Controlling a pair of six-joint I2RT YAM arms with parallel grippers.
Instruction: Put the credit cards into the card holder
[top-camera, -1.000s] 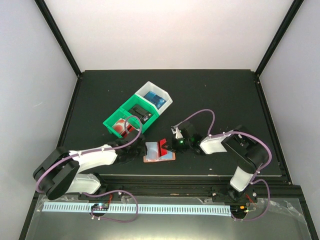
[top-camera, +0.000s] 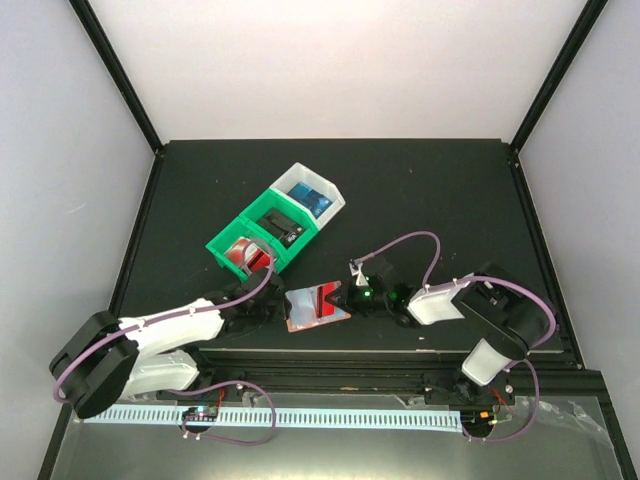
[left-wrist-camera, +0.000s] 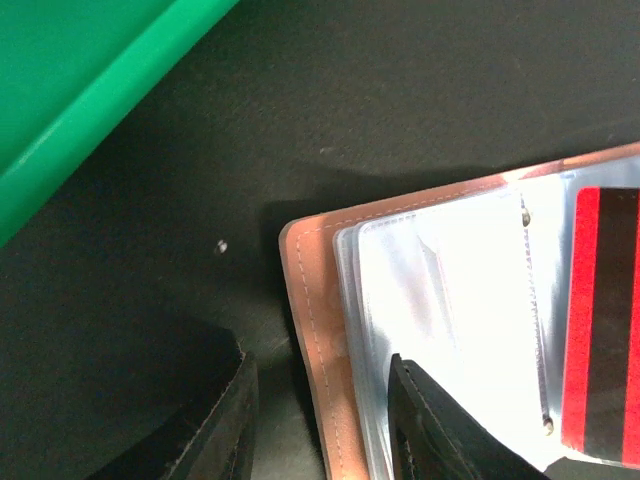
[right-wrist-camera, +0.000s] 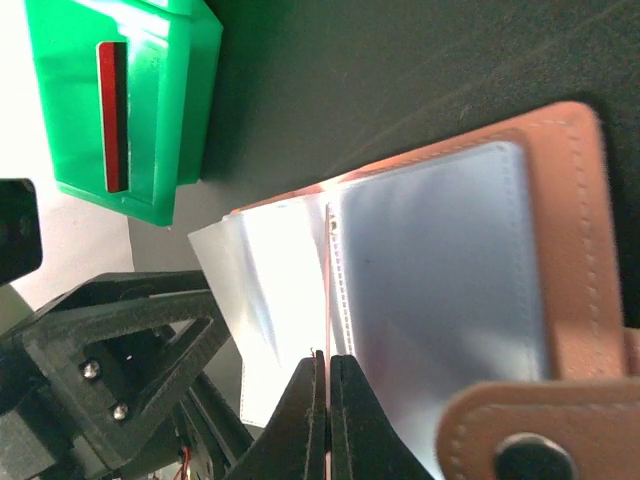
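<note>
The card holder (top-camera: 302, 309), tan with clear plastic sleeves, lies open on the black table. In the left wrist view its stitched edge runs between the fingers of my left gripper, which is part open; one finger is over the sleeves, the other beyond the edge. A red card (left-wrist-camera: 607, 325) with a dark stripe is over the holder's middle. My right gripper is shut on this card, seen edge-on as a thin line between the fingertips. Whether its lower edge is inside a sleeve cannot be told.
Behind the holder stands a green bin (top-camera: 214, 246) holding red cards and, in another compartment, dark ones. A white bin (top-camera: 331, 192) with blue cards adjoins it. The bin's near corner is close to my left gripper. Bare table lies to the right and back.
My left gripper has shifted slightly left and its fingers now stand apart at the holder's edge. The holder has turned a little. The red card and right gripper have shifted slightly to the right.
</note>
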